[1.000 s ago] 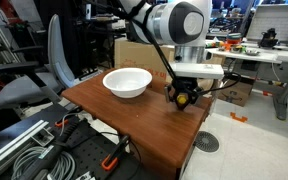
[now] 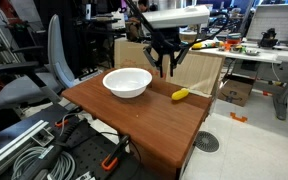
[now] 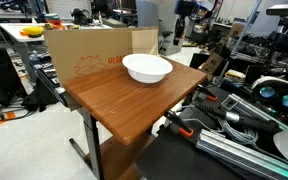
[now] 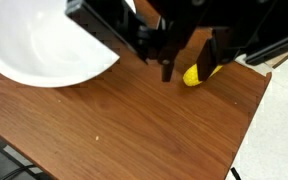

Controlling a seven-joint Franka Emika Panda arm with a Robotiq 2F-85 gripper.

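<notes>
A small yellow object [image 2: 179, 94], longish in shape, lies on the brown wooden table to the right of the white bowl [image 2: 127, 82]. Above and a little left of it hangs my gripper [image 2: 167, 71], its fingertips apart with nothing held between them. In the wrist view the yellow object [image 4: 197, 75] is partly covered by my dark fingers [image 4: 167, 68], and the empty bowl [image 4: 49, 45] fills the upper left. Exterior view 2 shows the bowl [image 3: 147, 67] but not the yellow object.
Cardboard panels [image 3: 89, 52] stand along the table's far side. The table [image 2: 159, 130] is bare at its near right part. Clamps [image 2: 114, 158], cables and a metal rail lie beyond its near edge.
The gripper has risen and moved left, away from the yellow object. That object was between the fingers about a second ago and now lies on the table. The bowl has not moved.
</notes>
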